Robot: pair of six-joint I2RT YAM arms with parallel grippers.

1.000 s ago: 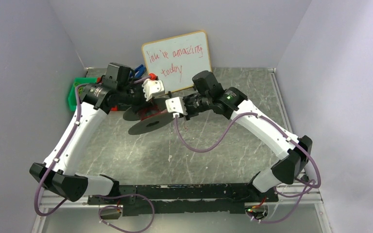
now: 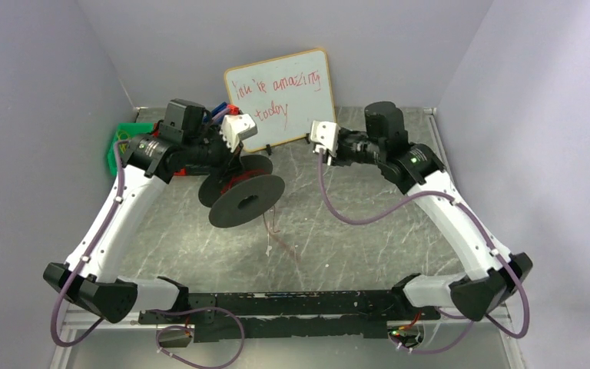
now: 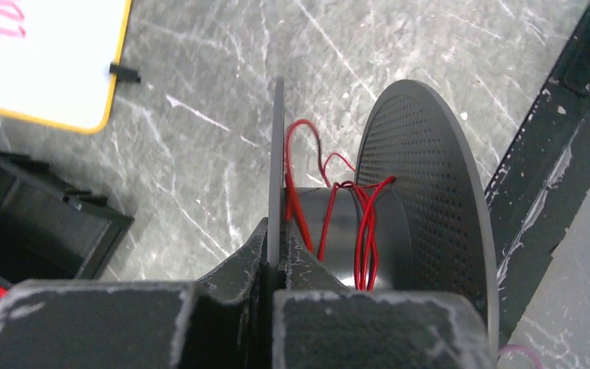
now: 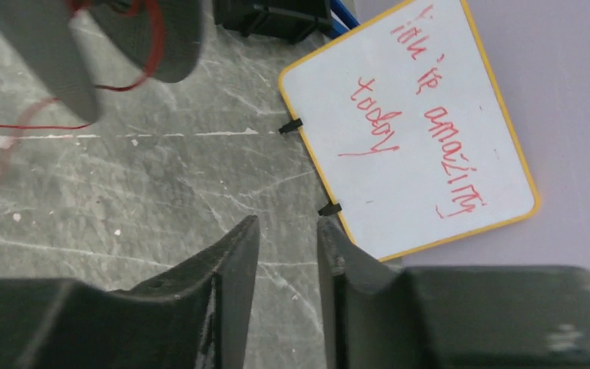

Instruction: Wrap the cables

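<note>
My left gripper is shut on one flange of the black spool, holding it above the table. Red cable is looped loosely around the spool's core in the left wrist view, with strands hanging out toward the table in the top view. My right gripper is apart from the spool, to its right, its fingers slightly open with bare table visible between them.
A whiteboard with red writing leans at the back. A green bin and dark box stand at back left. The table is mostly clear on the right.
My right arm has drawn away to the right from the spool. The spool in my left gripper has shifted and tilted.
</note>
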